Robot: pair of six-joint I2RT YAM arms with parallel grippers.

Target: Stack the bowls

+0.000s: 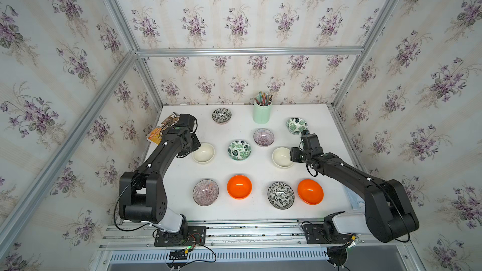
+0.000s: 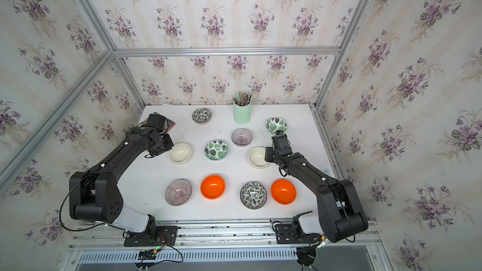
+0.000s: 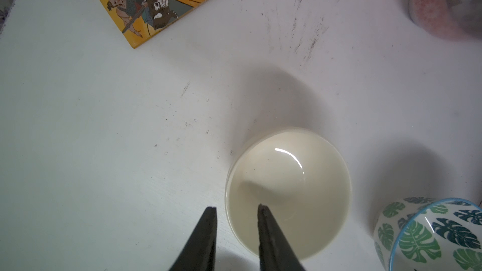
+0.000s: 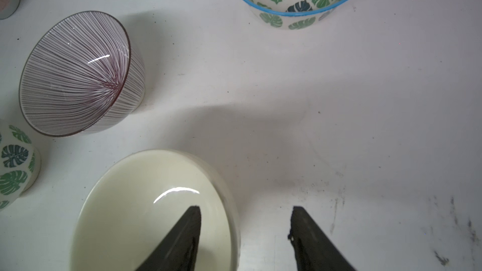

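My left gripper is open above a cream bowl (image 3: 306,190) at the table's left. My right gripper is parted over the right rim of the middle-right cream bowl (image 4: 130,210), one finger inside, one outside; contact cannot be told. Green leaf bowls (image 1: 239,150) (image 1: 296,125) stand centre and back right. Striped bowls are at centre (image 1: 263,137) and front left (image 1: 205,192). Black-patterned bowls are at back (image 1: 221,115) and front right (image 1: 280,195). Orange bowls (image 1: 239,186) (image 1: 310,191) stand along the front.
A mint pot (image 1: 261,114) of pencils stands at the back. A colourful book or box (image 3: 165,0) lies at the back left, behind the left arm. Bare table (image 2: 231,165) shows between the bowls.
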